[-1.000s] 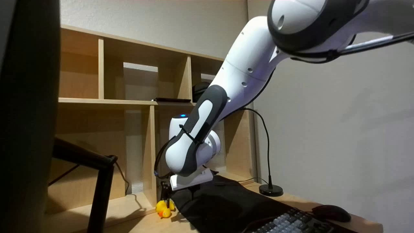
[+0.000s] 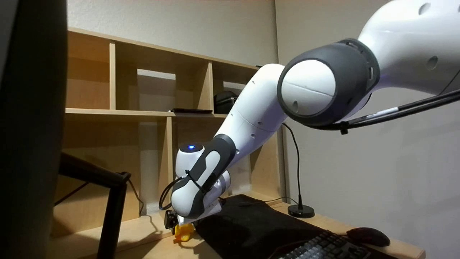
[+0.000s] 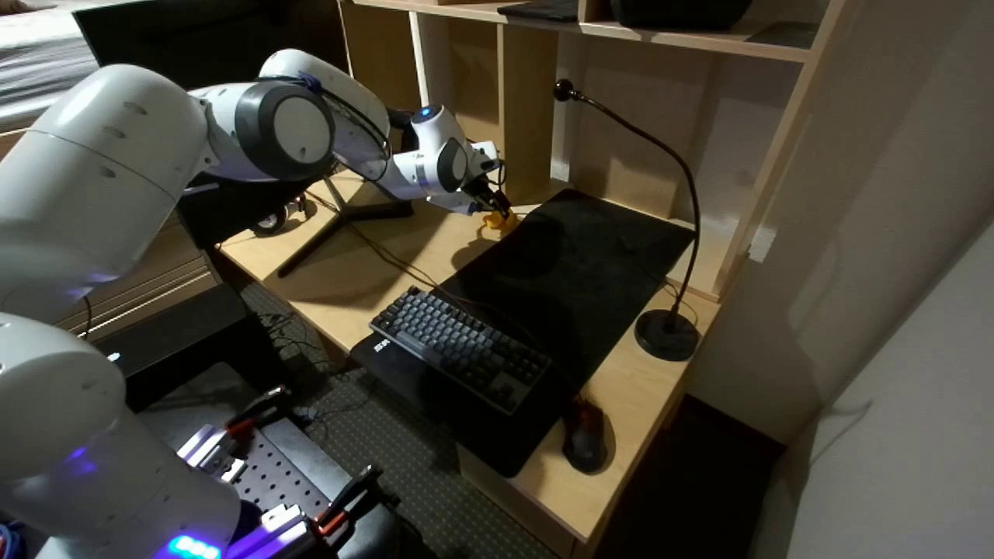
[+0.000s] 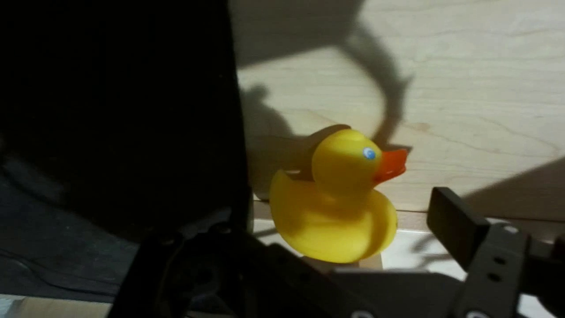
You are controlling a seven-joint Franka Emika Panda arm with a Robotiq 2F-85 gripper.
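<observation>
In the wrist view a yellow rubber duck (image 4: 333,217) with an orange beak (image 4: 392,165) lies between the two spread fingers of my gripper. The right finger (image 4: 458,228) stands clear of the duck; the left one is dark against the black mat, so its distance is hard to judge. Exterior view 1 shows only part of the duck (image 2: 184,232), low under the hand. From the other side, the gripper (image 3: 495,199) reaches down right at the duck (image 3: 500,223). My fingers are open.
A black desk mat (image 3: 587,270) borders the duck, with a keyboard (image 3: 461,345) and mouse (image 3: 585,436) farther off. The wooden shelf unit (image 3: 526,112) rises close behind. A monitor stand (image 3: 317,237) and a gooseneck lamp (image 3: 668,334) flank the area.
My arm has come down and shifted left in exterior view 1, bringing the hand lower over the duck, which it now covers more. The duck remains in about the same spot.
</observation>
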